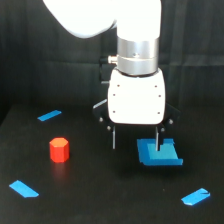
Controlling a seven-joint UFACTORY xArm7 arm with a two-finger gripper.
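A red hexagonal block [59, 150] sits upright on the dark table at the left. To the right, a blue square piece, perhaps a shallow tray [172, 160], lies on the table. My gripper [135, 145] hangs pointing down at the centre right, well to the right of the red block. Its two thin fingers stand wide apart, open, with nothing seen between them. The right finger overlaps the blue piece in this view; whether it touches it I cannot tell.
Blue tape strips mark the table at the back left [49, 115], front left [24, 188] and front right [195, 197]. A dark curtain [45, 60] hangs behind. Bare table lies between the red block and the gripper.
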